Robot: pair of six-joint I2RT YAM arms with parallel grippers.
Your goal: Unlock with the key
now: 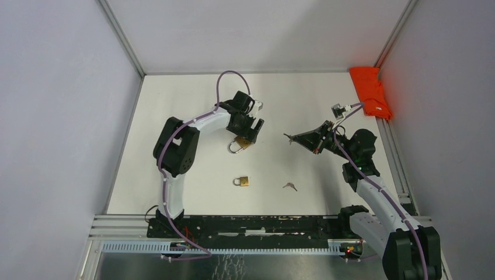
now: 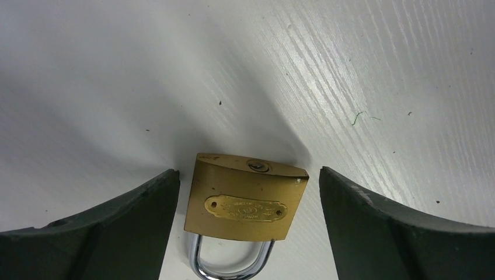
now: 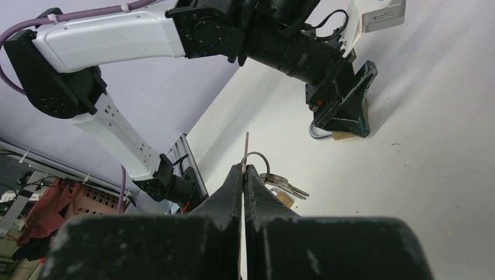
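In the left wrist view a brass padlock (image 2: pixel 245 195) lies flat on the table, its keyway end facing away and its steel shackle (image 2: pixel 230 271) toward the camera. My left gripper stands open around it, one finger on each side with a gap. From the top, the left gripper (image 1: pixel 248 134) partly covers that padlock (image 1: pixel 242 142). My right gripper is shut in the air on a thin key (image 3: pixel 246 146), which points up from the fingertips. A ring with further keys (image 3: pixel 280 181) dangles beside it. The right gripper (image 1: pixel 293 139) is well right of the padlock.
A smaller brass padlock (image 1: pixel 244 181) lies near the table's front, with loose keys (image 1: pixel 290 186) to its right. Folded orange cloth (image 1: pixel 370 93) occupies the back right corner. Between the two grippers the white table (image 1: pixel 274 105) is bare.
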